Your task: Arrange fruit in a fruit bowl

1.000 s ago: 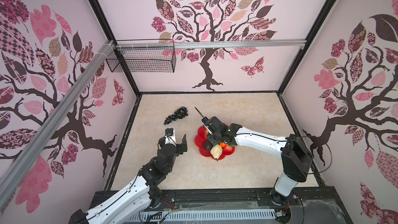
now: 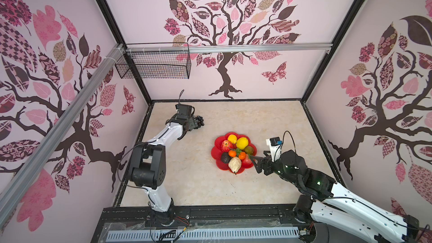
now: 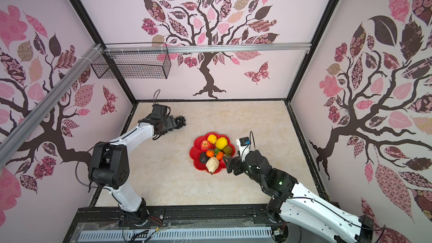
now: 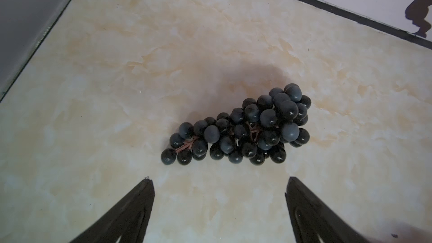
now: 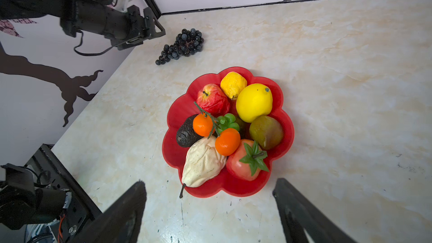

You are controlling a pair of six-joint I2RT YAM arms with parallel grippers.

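At the back left of the table lies a bunch of dark grapes (image 4: 243,128), partly covered by the left arm in both top views. My left gripper is above and just on the near side of it, fingers wide apart and nothing between them. The red scalloped bowl (image 5: 173,150) stands mid-table, filled with a red apple (image 5: 213,99), two yellow lemons, a kiwi-like brown-green fruit (image 5: 266,132), a tomato (image 5: 244,164), small oranges (image 5: 227,141), a dark avocado (image 5: 186,132) and a pale wrinkled pear (image 5: 203,162). Beside the bowl's right edge, raised, my right gripper is open and empty.
A wire basket (image 2: 157,65) hangs on the rail at the back left. Bare table (image 3: 234,114) stretches behind and to the right of the bowl. Walls close in the left, back and right sides.
My left arm has reached from the front left toward the back, over the grapes. My right arm has drawn back from over the bowl to its right side. The grapes lie where they were.
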